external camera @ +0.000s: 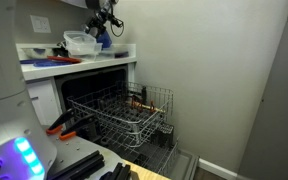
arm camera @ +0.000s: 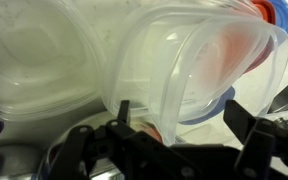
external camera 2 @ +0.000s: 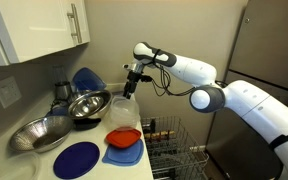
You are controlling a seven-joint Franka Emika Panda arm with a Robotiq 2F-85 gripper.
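Note:
A clear plastic container (arm camera: 209,65) fills the middle of the wrist view, tilted, its translucent wall passing between my fingers. My gripper stands open, one finger on each side of that wall; whether either touches it, I cannot tell. From exterior view 2, the gripper (external camera 2: 131,88) points down just above the clear container (external camera 2: 123,111), which is on the counter. In exterior view 1 my gripper (external camera: 103,25) is high at the back left, over the clear container (external camera: 81,43); its fingertips are too small there to read.
Around the container lie a red lid (external camera 2: 123,137), a blue square lid (external camera 2: 124,153), a dark blue plate (external camera 2: 77,160) and metal bowls, one being a colander (external camera 2: 42,133). The pulled-out dishwasher rack (external camera: 134,125) stands below the counter.

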